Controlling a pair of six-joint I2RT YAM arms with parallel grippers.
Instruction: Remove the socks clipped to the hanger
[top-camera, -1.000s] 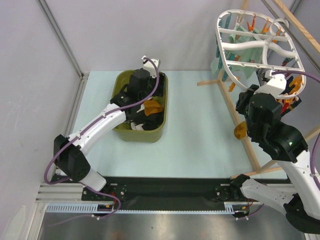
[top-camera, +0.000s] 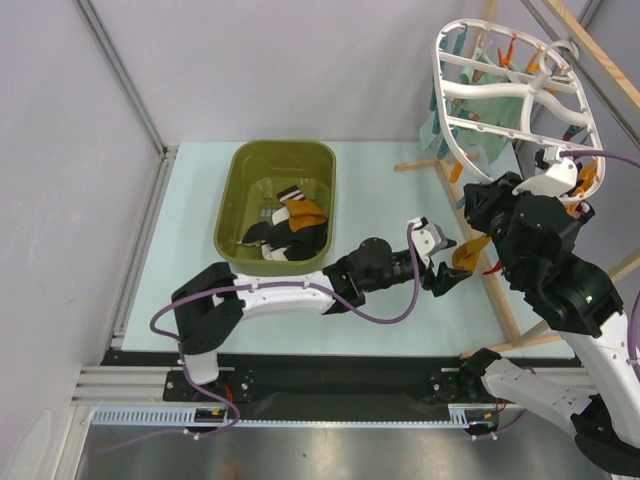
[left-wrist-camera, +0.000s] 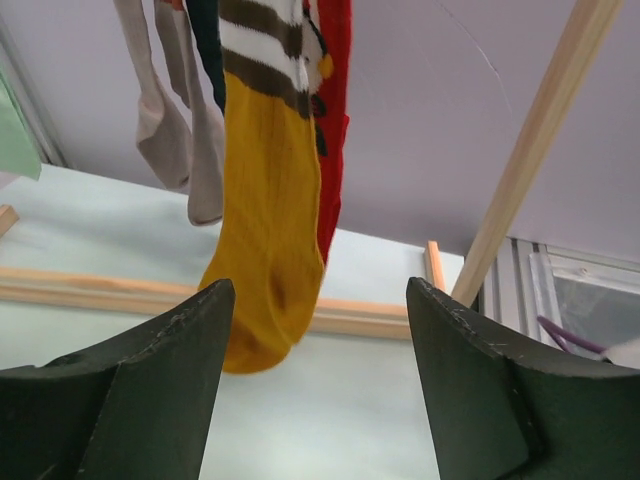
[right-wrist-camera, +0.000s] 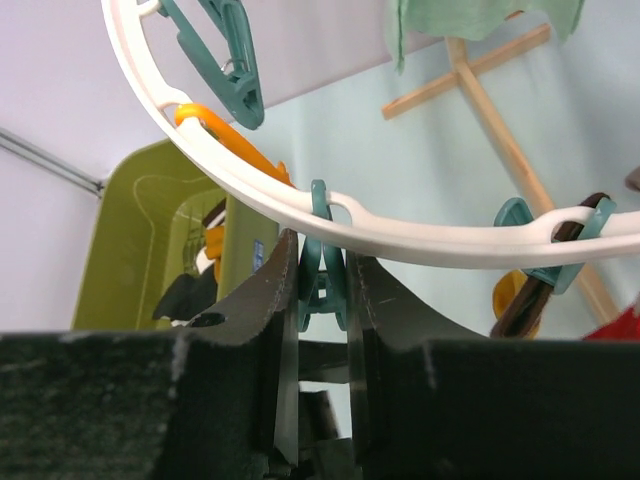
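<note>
A white hanger (top-camera: 495, 130) with coloured clips is at the upper right of the top view. From it hangs a mustard sock (left-wrist-camera: 262, 205) with brown and white stripes. The left gripper stands open near the sock's toe, which shows between and beyond its fingers. Behind it hang a red sock (left-wrist-camera: 333, 130) and grey socks (left-wrist-camera: 205, 150). At the hanger's rim, the right gripper is shut on a teal clip (right-wrist-camera: 322, 255). No sock is visible in that clip.
An olive bin (top-camera: 226, 210) on the table's left side holds dark, white and mustard socks (top-camera: 303, 216). Wooden stand bars (top-camera: 478, 245) run beneath the hanger. Mid-table is clear apart from the left arm. A pale green cloth (right-wrist-camera: 480, 15) hangs from the hanger.
The left arm has swung from over the bin rightward to the hanging mustard sock. My right gripper remains at the hanger's rim with little movement.
</note>
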